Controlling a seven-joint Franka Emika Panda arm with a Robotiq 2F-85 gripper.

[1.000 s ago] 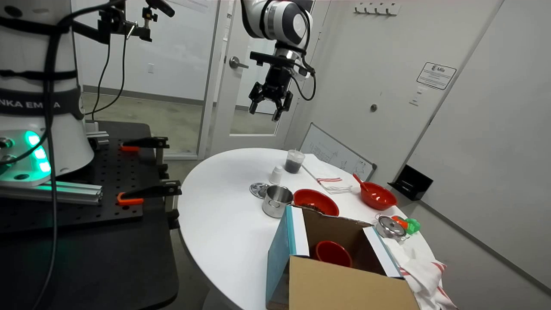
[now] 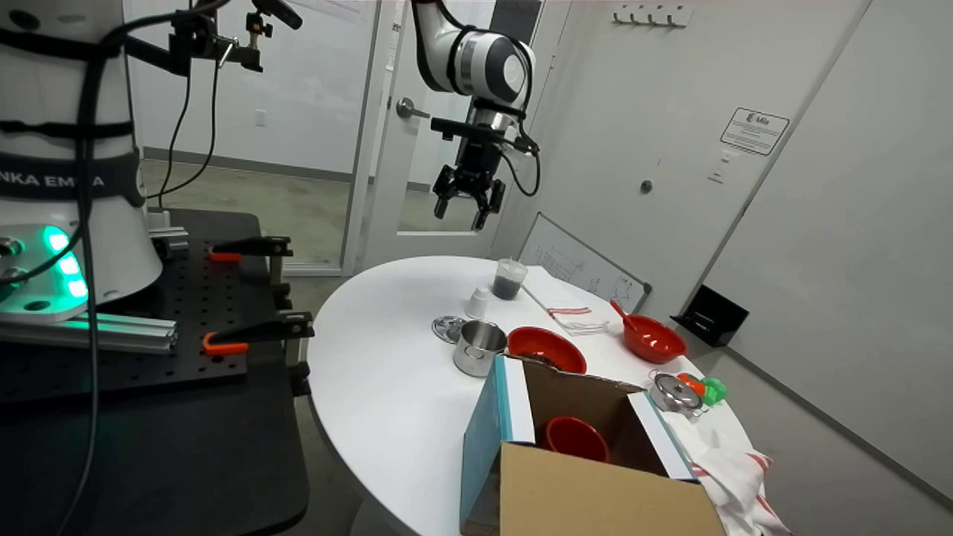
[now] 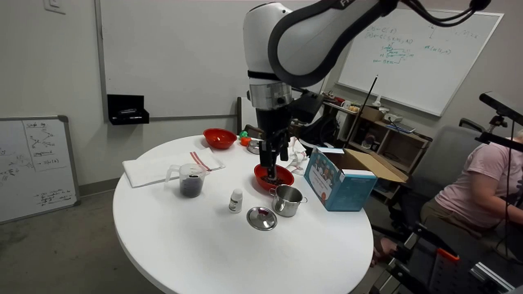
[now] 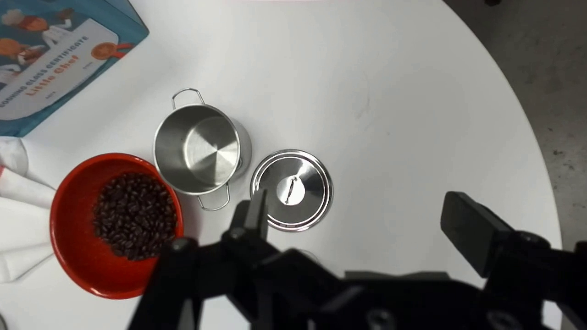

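Observation:
Wide apart and empty, the fingers of my open gripper (image 2: 465, 214) hang well above the white table. In the wrist view the gripper covers the lower part of the picture, with the steel lid (image 4: 292, 189) lying flat on the table below, partly behind the left finger. To the left stands an uncovered, empty steel pot (image 4: 198, 148), upright. A red bowl (image 4: 77, 231) beside it holds dark beans (image 4: 132, 214). A small white bottle (image 3: 235, 201) and a measuring cup (image 3: 191, 180) with dark contents stand on the table.
An open blue box (image 3: 331, 179) stands by the pot, with a red container (image 2: 576, 438) inside. Farther off are another red bowl (image 2: 654, 339), a lidded pot (image 2: 676, 393) and towels (image 2: 572, 304). Bare table (image 3: 215, 255) lies around the lid's near side.
My gripper has come down a little in exterior view 1, staying open. The tabletop objects have not moved.

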